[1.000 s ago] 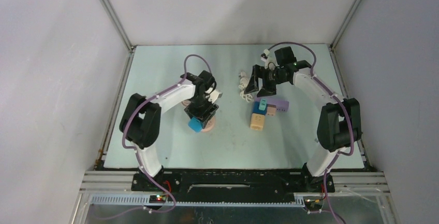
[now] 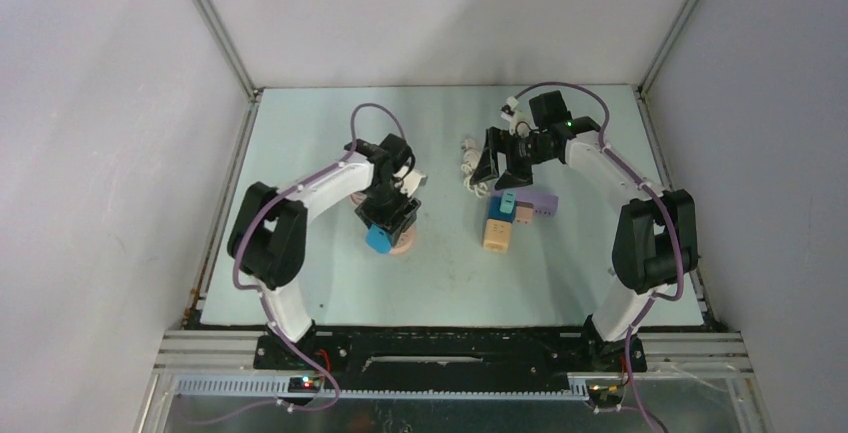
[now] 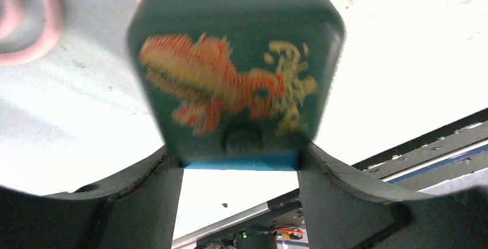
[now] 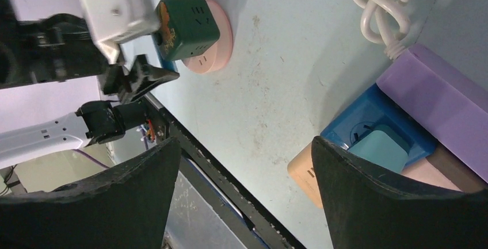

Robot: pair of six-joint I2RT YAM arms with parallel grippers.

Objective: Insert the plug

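My left gripper is shut on a blue plug block (image 3: 230,71), beside a dark green block with a printed picture. In the right wrist view this block (image 4: 192,27) sits at a round pink socket (image 4: 213,59) with a pink cord; whether it is seated I cannot tell. My right gripper (image 2: 497,161) hangs over the right half of the table, part open, with nothing seen between its fingers.
Below my right gripper lie a purple power strip (image 4: 431,105) with white cord (image 4: 382,13), a blue block (image 4: 362,117), a teal block (image 4: 380,148), a tan block (image 4: 305,174) and a pink one (image 4: 429,175). The table (image 2: 440,283) is clear at front centre.
My left arm has shifted slightly to the upper left. My right arm is nearly still.
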